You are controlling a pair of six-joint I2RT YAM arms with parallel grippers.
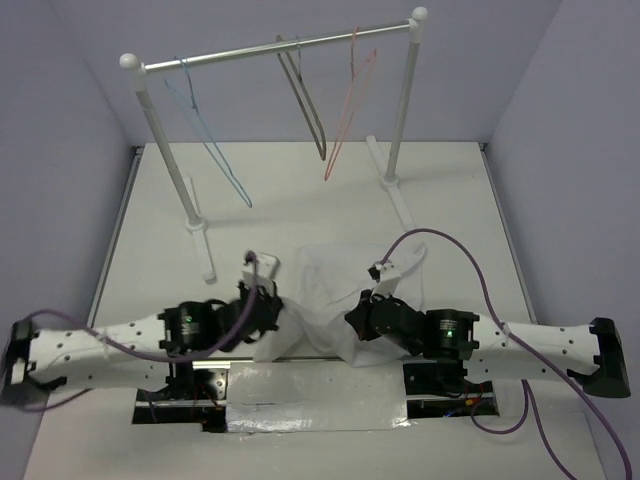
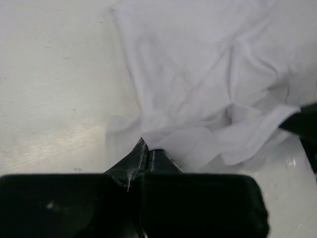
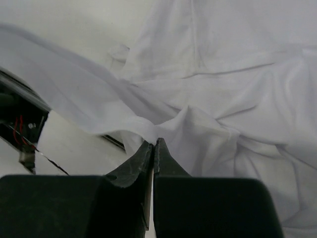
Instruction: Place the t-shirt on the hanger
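The white t-shirt (image 1: pixel 350 270) lies crumpled at the front of the table, its near part pulled up between my two grippers. My left gripper (image 1: pixel 270 310) is shut on a fold of it; in the left wrist view the fingertips (image 2: pixel 136 158) meet at that cloth. My right gripper (image 1: pixel 355 315) is shut at the cloth's near edge, with a thin fold at its tips (image 3: pixel 154 148) in the right wrist view. Blue (image 1: pixel 215 150), dark (image 1: pixel 311 110) and pink (image 1: pixel 341 130) hangers hang from the rail.
The white rack's rail (image 1: pixel 230 55) spans the back, with posts (image 1: pixel 163 150) and feet on either side. The table (image 1: pixel 270 190) under the hangers is clear. A silver sheet (image 1: pixel 315 395) lies along the front edge.
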